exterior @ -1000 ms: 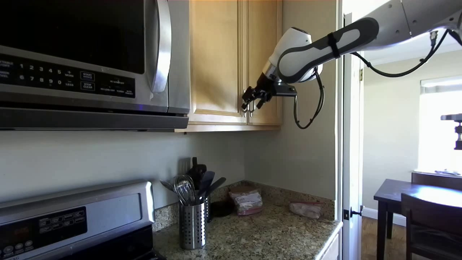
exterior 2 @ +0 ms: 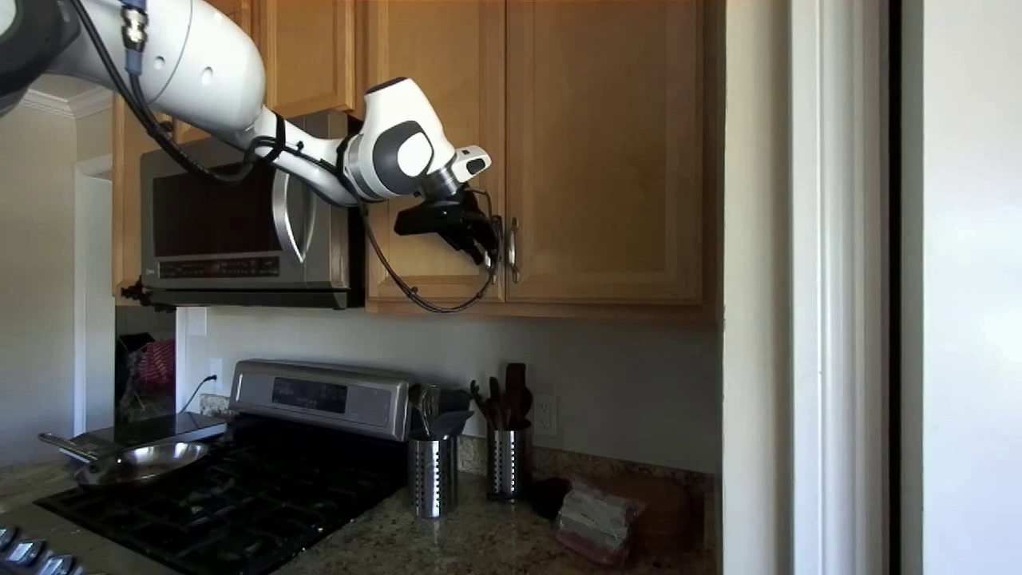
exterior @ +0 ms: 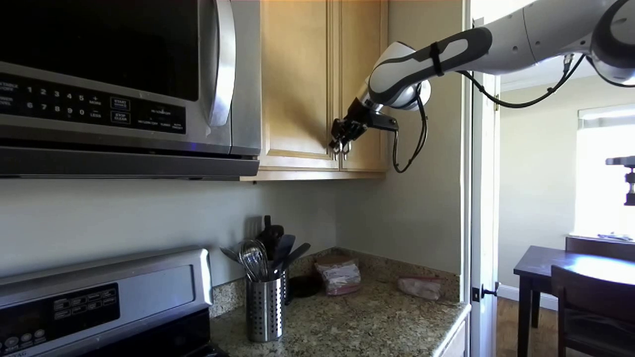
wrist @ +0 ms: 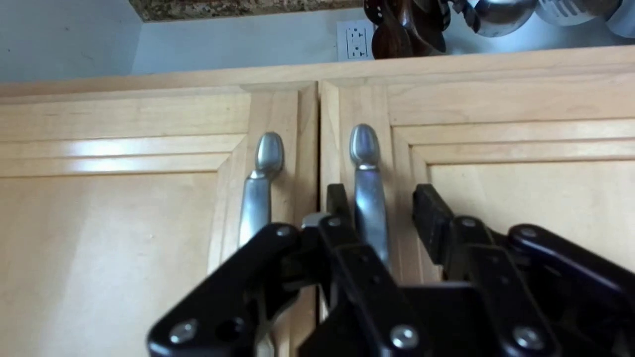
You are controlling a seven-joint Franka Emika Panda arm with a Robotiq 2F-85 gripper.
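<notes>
Two metal cabinet handles are mounted side by side near the seam between two closed wooden doors. In the wrist view, my gripper is part open, with one finger on each side of the right-hand handle (wrist: 364, 146). That handle sits nearer the left finger (wrist: 337, 199); whether they touch cannot be told. The other handle (wrist: 269, 154) is outside the fingers, to the left. In exterior view 1 the gripper (exterior: 337, 140) is up against the doors (exterior: 297, 77). Exterior view 2 has the gripper (exterior 2: 486, 251) left of a visible handle (exterior 2: 513, 251).
A microwave (exterior: 107, 53) adjoins the cabinet. Below stand utensil holders (exterior: 265, 312) on the granite counter (exterior: 351, 324), with plastic-wrapped packages (exterior: 340, 276) behind. A pan (exterior 2: 148, 461) rests on the stove. A wall (exterior: 425, 137) bounds the cabinet's right side.
In exterior view 1 the arm has shifted left, toward the cabinet. The gripper has come closer to the handles, and the doors remain closed.
</notes>
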